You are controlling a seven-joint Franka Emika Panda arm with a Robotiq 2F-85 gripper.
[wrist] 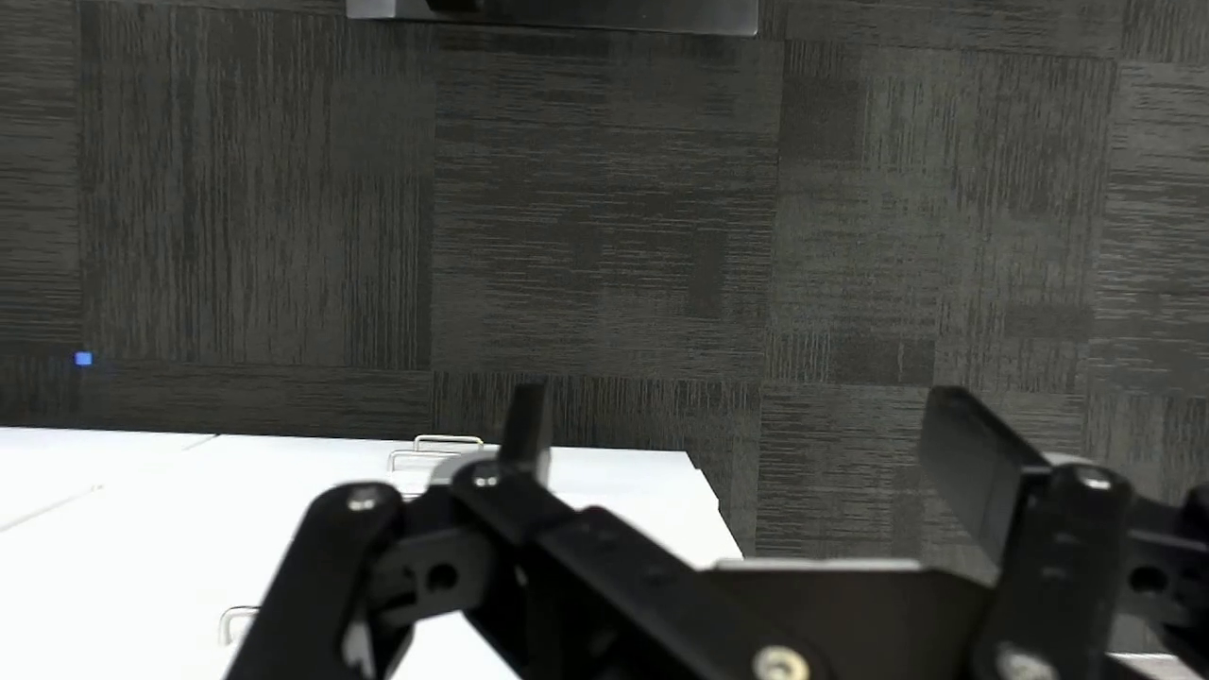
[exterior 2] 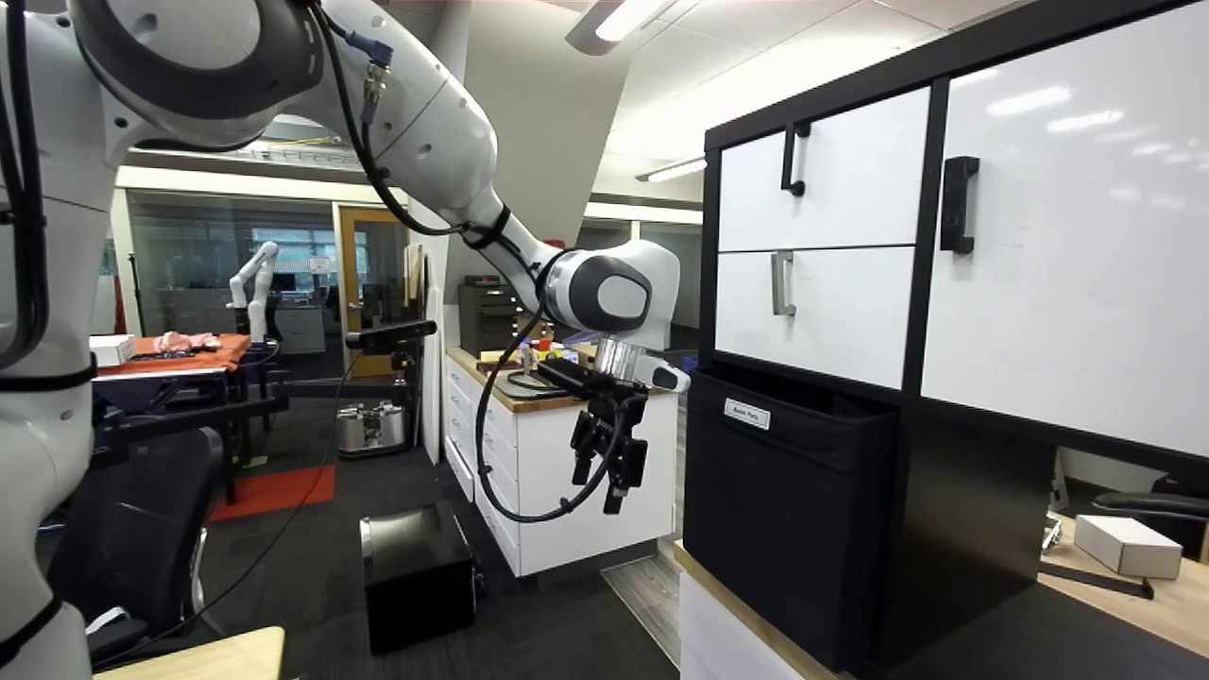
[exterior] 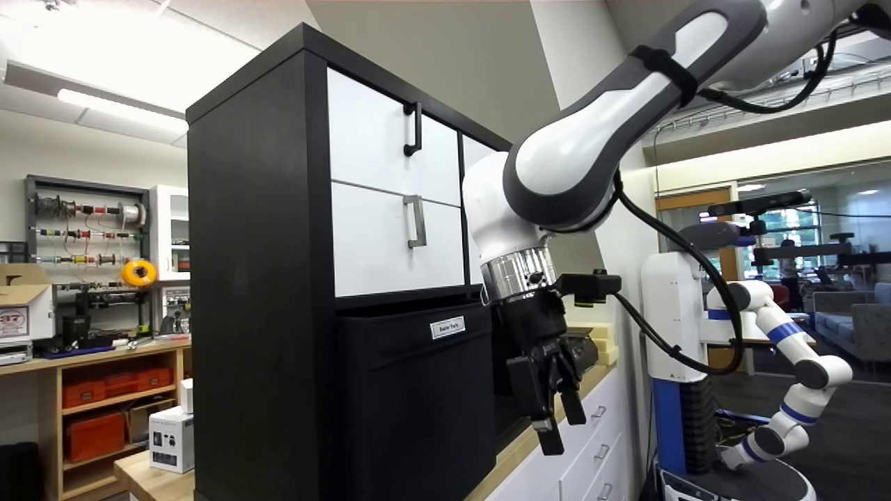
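Observation:
My gripper stands open, with dark floor showing through the wide gap between its fingers. It points downward in front of the black cabinet (exterior: 250,275), apart from it and below the level of the white drawers. The upper white drawer (exterior 2: 856,170) has a black handle (exterior 2: 791,159). Under it, the lower white drawer (exterior 2: 850,306) carries a grey handle (exterior 2: 782,283). Both drawers look shut. Beneath them sits a black fabric bin (exterior 2: 782,487) with a white label (exterior 2: 747,415).
A large white door (exterior 2: 1077,238) with a black handle (exterior 2: 960,204) lies right of the drawers in exterior view 2. White drawer units (exterior 2: 589,476) stand behind the gripper. A black box (exterior 2: 419,578) rests on the otherwise fairly open floor.

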